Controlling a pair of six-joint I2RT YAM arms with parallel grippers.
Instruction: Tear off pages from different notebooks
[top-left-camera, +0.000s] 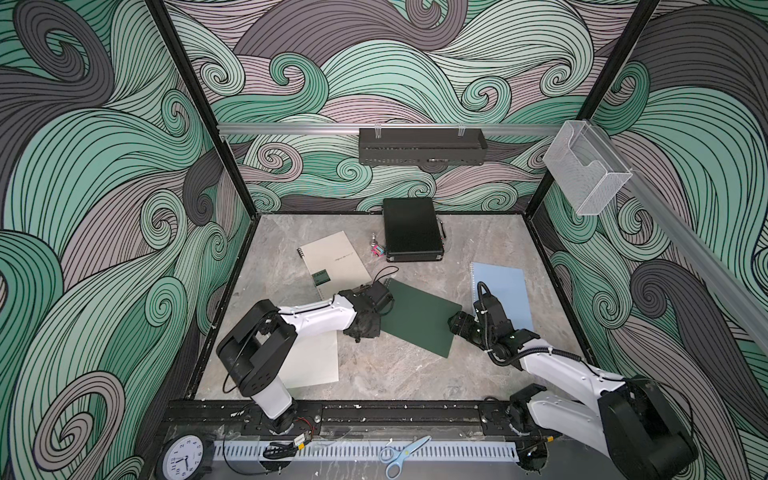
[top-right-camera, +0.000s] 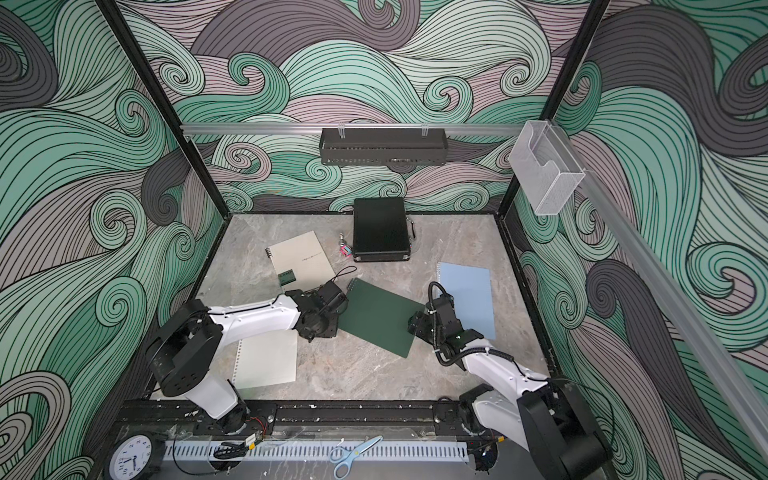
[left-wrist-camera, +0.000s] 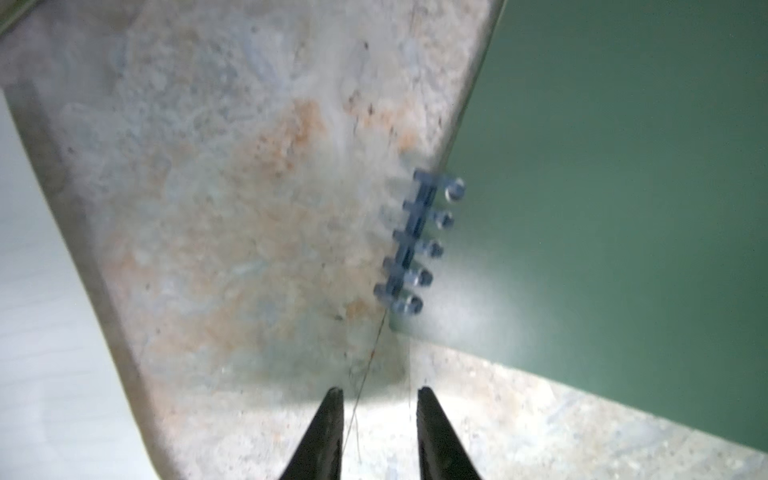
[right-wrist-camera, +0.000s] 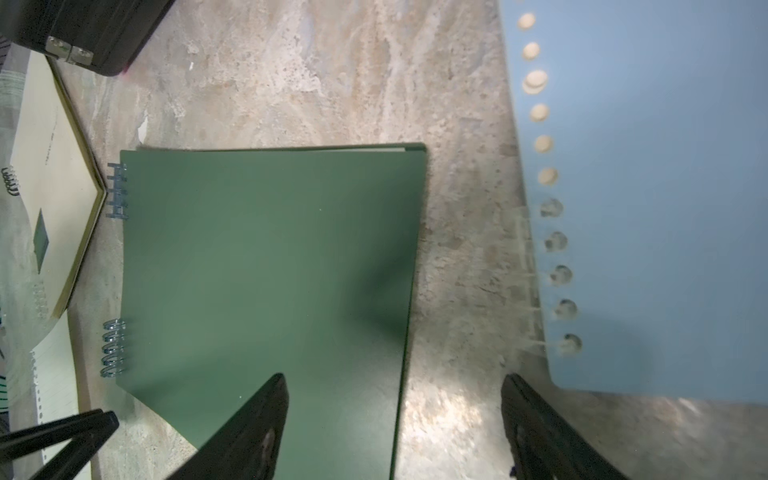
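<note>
A dark green notebook (top-left-camera: 421, 316) lies closed and slanted mid-table, with two short groups of binding rings (right-wrist-camera: 113, 349) on its left edge. My left gripper is close to its ringed corner. Its two fingertips are a little apart, and only table shows between them. My right gripper stands open over the notebook's right edge, its fingers wide apart and empty. A light blue notebook (top-left-camera: 502, 284) with a perforated left edge lies to the right. At the left are a cream spiral notebook (top-left-camera: 334, 257) and a white ruled pad (top-left-camera: 312, 364), partly behind the left arm.
A black case (top-left-camera: 412, 228) stands at the back, small colourful items (top-left-camera: 377, 247) beside it. Blue scissors (top-left-camera: 393, 456) lie beyond the front edge. A mesh holder (top-left-camera: 588, 168) hangs at the right. The front middle of the table is bare.
</note>
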